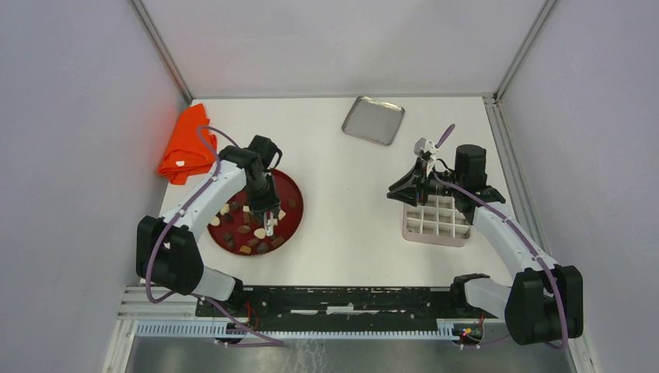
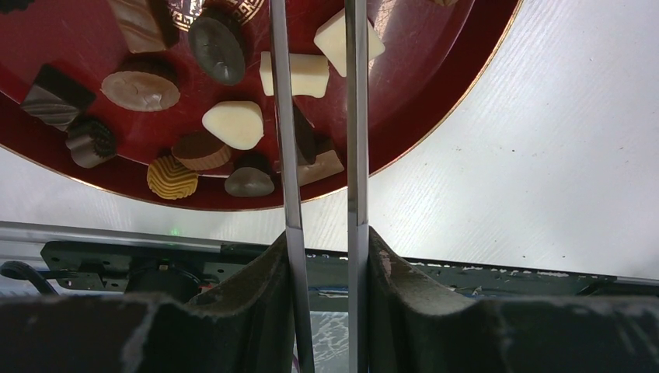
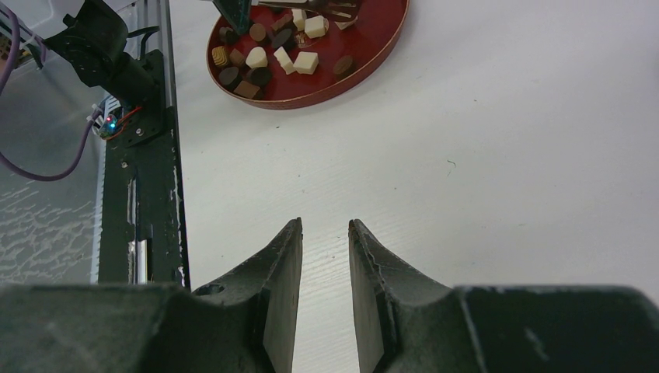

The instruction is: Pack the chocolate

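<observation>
A round red tray (image 1: pixel 298 203) on the left holds several dark, brown and white chocolates. Over it, my left gripper (image 1: pixel 266 208) is shut on metal tongs (image 2: pixel 357 148). In the left wrist view, the tongs' two long arms stand apart and pass over two white chocolates (image 2: pixel 311 75); their tips lie beyond the frame, so whether anything is pinched cannot be told. Another white piece (image 2: pixel 234 125) lies left of them. At the right, a pale compartment box (image 1: pixel 433 240) is partly hidden beneath the right arm. My right gripper is part open and empty, above bare table.
Folded orange cloth (image 1: pixel 186 141) lies at the back left. A grey metal tray (image 1: pixel 374 120) sits at the back, right of centre. The white table between the red tray and the box is clear. A black rail (image 1: pixel 342 301) runs along the front edge.
</observation>
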